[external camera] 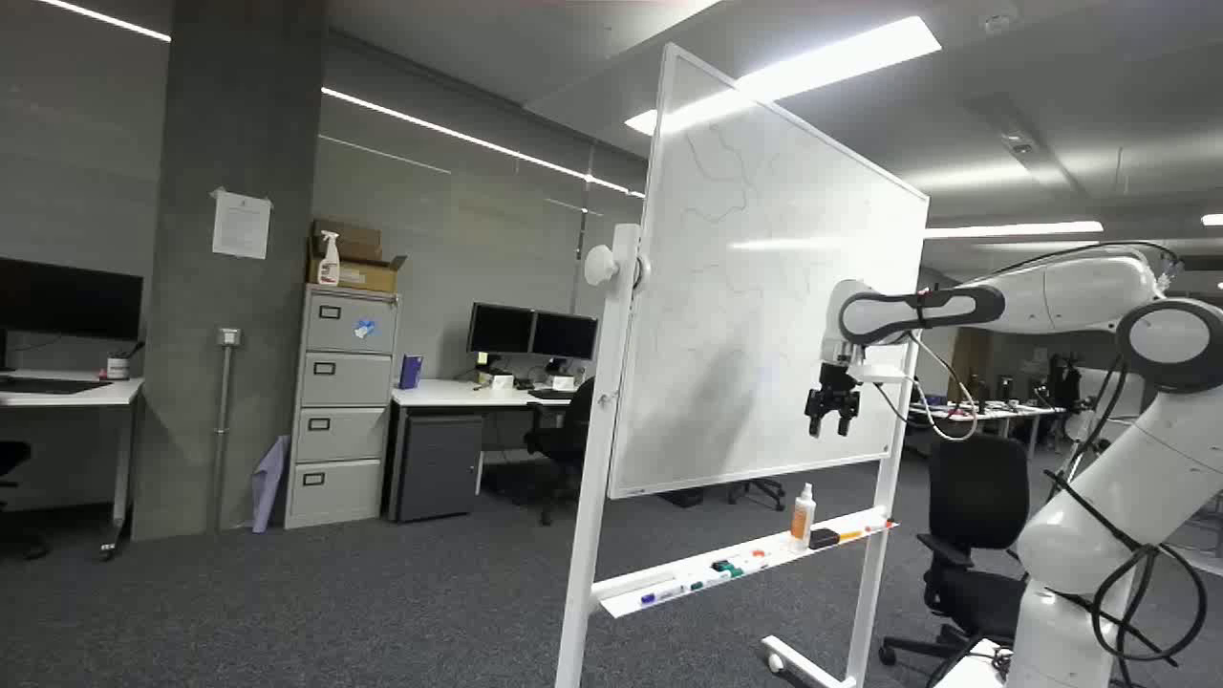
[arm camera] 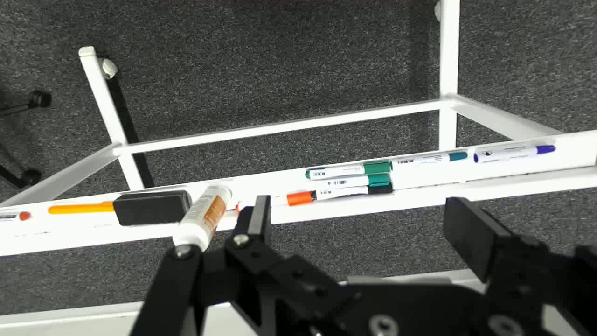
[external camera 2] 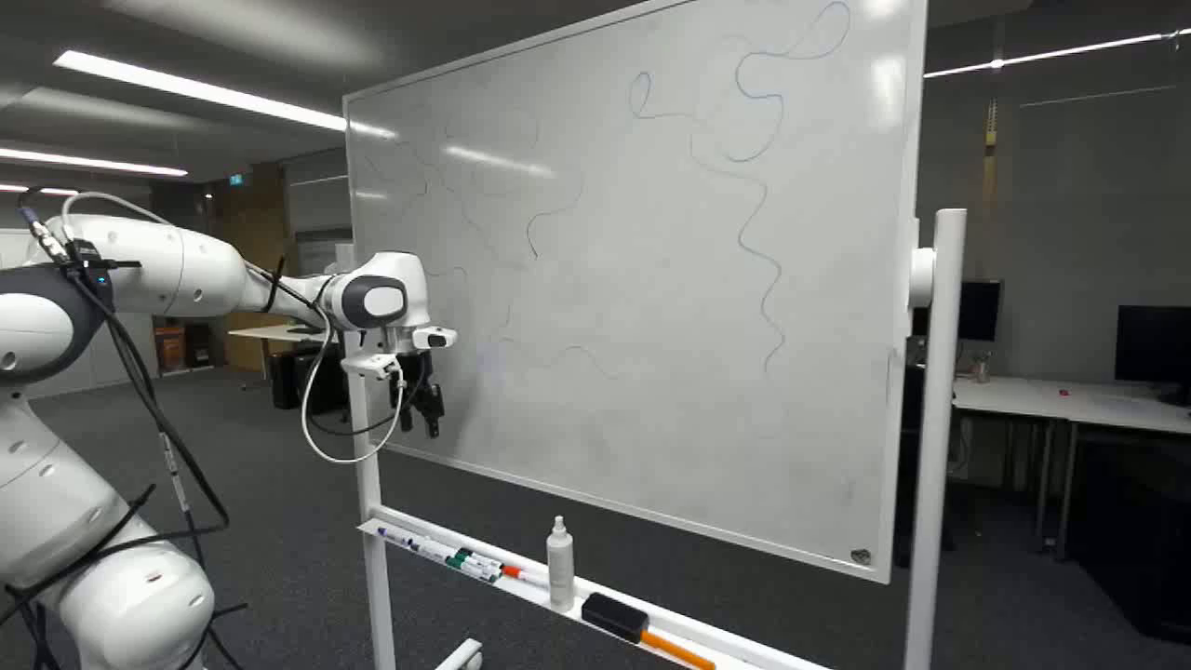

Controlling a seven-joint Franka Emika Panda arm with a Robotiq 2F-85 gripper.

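My gripper (external camera: 831, 429) hangs open in front of the whiteboard (external camera 2: 659, 279), fingers pointing down and nothing between them. Below it runs the white tray (arm camera: 571, 146). On the tray stands a spray bottle (arm camera: 205, 215), upright, with an orange label. Beside it lies an eraser (arm camera: 152, 207) with a black head and an orange handle. Several markers lie along the tray: a blue one (arm camera: 515, 153) at one end, a teal-capped one (arm camera: 429, 159), green ones (arm camera: 348, 170), and black- and orange-capped ones near the middle. Faint wavy lines cross the board.
A black office chair (external camera: 977, 493) stands beside the board, near my arm's base. Filing cabinet (external camera: 340, 403) and desks lie farther back. The board's upright post (external camera 2: 935, 447) and wheeled feet frame the tray. Air around the gripper is clear apart from the board.
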